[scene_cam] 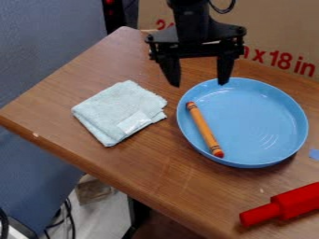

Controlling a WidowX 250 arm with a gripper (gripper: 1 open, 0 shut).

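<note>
My black gripper (199, 73) hangs open over the back edge of the blue plate (263, 128), with nothing between its fingers. An orange crayon-like stick (204, 126) with a red tip lies on the left part of the plate, below the gripper. A pale folded cloth (119, 112) lies on the wooden table to the left of the plate.
A red cylinder (286, 203), cut off by the frame, lies at the front right of the table (174, 189). A cardboard box (274, 37) stands behind. The table's left edge drops to the floor. The back left of the table is clear.
</note>
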